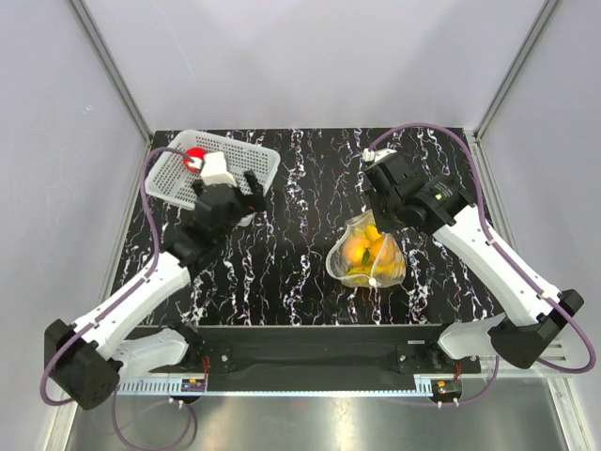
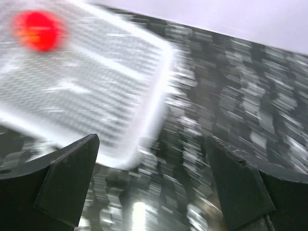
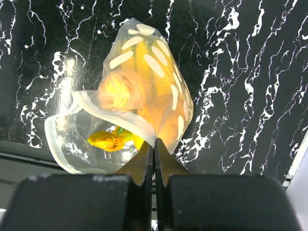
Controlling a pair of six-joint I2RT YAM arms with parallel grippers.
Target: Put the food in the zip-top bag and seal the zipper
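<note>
The clear zip bag [image 1: 366, 263] lies at the centre right with yellow and orange food [image 3: 108, 140] inside; its zipper edge rises to my right gripper, which is shut on that edge. My left gripper, open and empty, hangs by the front of the white basket [image 2: 96, 101], blurred in its own view. A red round food item [image 2: 39, 30] sits in the basket's back part, partly hidden by the left arm in the top view.
The black marbled table [image 1: 300, 188] is clear between basket and bag. Its front edge [image 1: 282, 329] runs below the bag.
</note>
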